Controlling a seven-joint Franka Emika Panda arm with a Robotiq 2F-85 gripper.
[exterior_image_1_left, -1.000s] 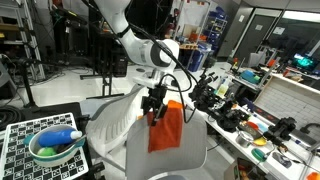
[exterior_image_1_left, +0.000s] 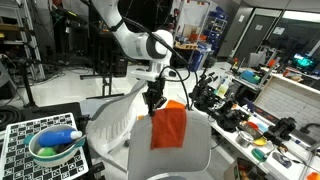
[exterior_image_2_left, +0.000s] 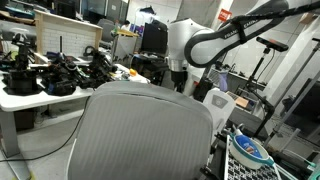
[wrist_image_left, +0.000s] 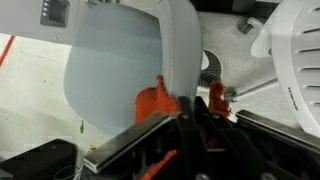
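An orange cloth (exterior_image_1_left: 168, 129) hangs down one face of a grey chair's backrest (exterior_image_1_left: 197, 140). At the backrest's top edge, my gripper (exterior_image_1_left: 154, 101) is shut on the cloth's upper part. In the wrist view, orange fabric (wrist_image_left: 152, 104) shows left of the backrest's rim (wrist_image_left: 182, 55), and a darker red fold lies to the right, beside the gripper. The fingertips are dark and the exact pinch is hard to make out. From the second exterior view, the backrest (exterior_image_2_left: 140, 125) hides the cloth and the gripper's tips.
A second pale chair (exterior_image_1_left: 112, 125) stands close on the left. Beyond it, a bowl of coloured items (exterior_image_1_left: 55, 140) rests on a checkered board (exterior_image_1_left: 15, 158). A cluttered table (exterior_image_1_left: 240, 110) with tools and dishes runs along the right.
Compared with a second ago, the gripper is slightly higher and has closed on the cloth, which hangs much the same over the backrest.
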